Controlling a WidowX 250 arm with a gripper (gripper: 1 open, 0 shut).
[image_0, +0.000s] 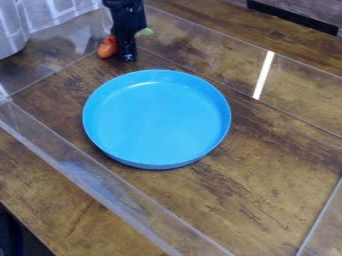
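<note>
My dark gripper (126, 48) reaches down at the top left, low over the table, beside a small orange-red object (107, 48) with a bit of green near it on the right. The fingers look close together; whether anything is between them is hard to see. A large round blue plate (156, 118) lies in the middle of the wooden table, nearer than the gripper.
The wooden table (267, 170) is clear to the right of the plate and in front. Clear strips or panels run along the left and right sides. A pale draped object (11, 25) stands at the top left corner.
</note>
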